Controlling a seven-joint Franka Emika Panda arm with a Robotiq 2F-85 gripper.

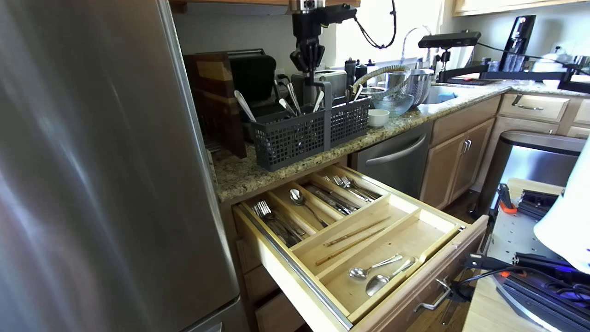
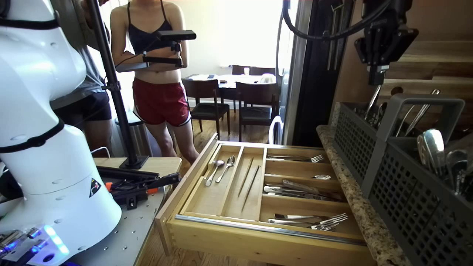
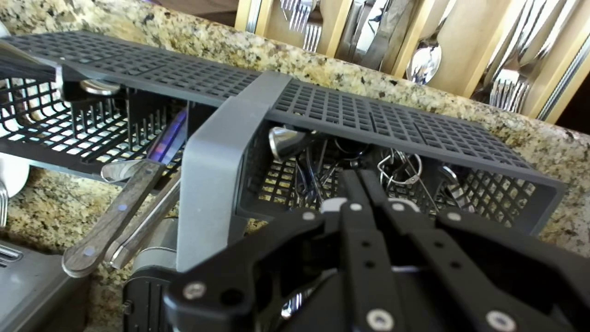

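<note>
My gripper points down over the grey cutlery basket on the counter. Its fingers are shut, and a silver utensil handle runs from the fingertips down into the basket. In the wrist view the fingers lie close together above the basket's right half, hiding what they grip; in exterior view 1 the gripper is just behind the basket's handle. Other cutlery stands in the basket, including a wooden-handled knife in its left half.
Below the counter an open drawer has forks, knives and spoons in its compartments. Two chopsticks and two spoons lie in its front sections. The basket's tall handle stands close beside the gripper. A cutting board is left of the basket.
</note>
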